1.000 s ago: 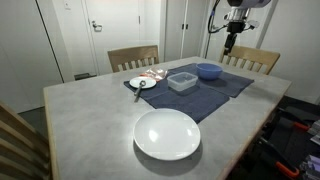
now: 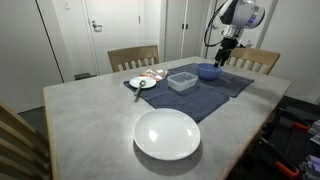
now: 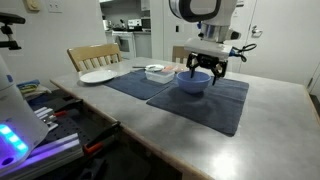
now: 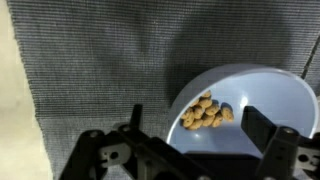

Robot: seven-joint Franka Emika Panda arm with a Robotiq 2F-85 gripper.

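A blue bowl [image 2: 209, 71] stands on the dark mat at the far end of the table. In the wrist view the pale blue inside of the bowl [image 4: 231, 137] shows, with several small brown pieces [image 4: 207, 113] gathered near its rim. My gripper is open, its two black fingers wide apart in the wrist view, with nothing held between them. From the side, the black gripper [image 3: 205, 71] hangs at the top of the blue bowl [image 3: 193, 83]; whether it touches the rim I cannot tell.
A clear rectangular container [image 2: 183, 81] sits on the other dark mat [image 2: 193, 103]. Beyond it are a small white plate [image 2: 147, 82] with a dark-handled utensil and a large white plate [image 2: 167, 134]. Chairs stand around the table. Bare tabletop [image 3: 185, 137] lies along the near side.
My arm has come down toward the blue bowl, bringing the gripper lower and closer to it. The bowl and the other tableware have not visibly moved.
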